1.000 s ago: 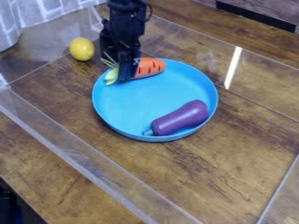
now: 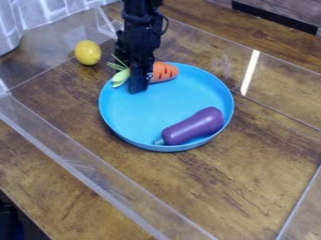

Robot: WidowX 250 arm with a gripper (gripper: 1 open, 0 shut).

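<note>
The black gripper (image 2: 138, 75) reaches down into the back left of a blue plate (image 2: 157, 112), its fingers around or just beside an orange carrot (image 2: 163, 71) and a pale green leafy piece (image 2: 119, 78). Whether it grasps anything cannot be told. A purple eggplant (image 2: 193, 126) lies at the plate's front right.
A yellow lemon (image 2: 88, 52) rests on the wooden table (image 2: 238, 187) left of the gripper. A whitish object (image 2: 7, 23) is at the top left corner. The right of the table is clear.
Over the last second the gripper has lowered onto the back left of the plate, now covering more of the carrot.
</note>
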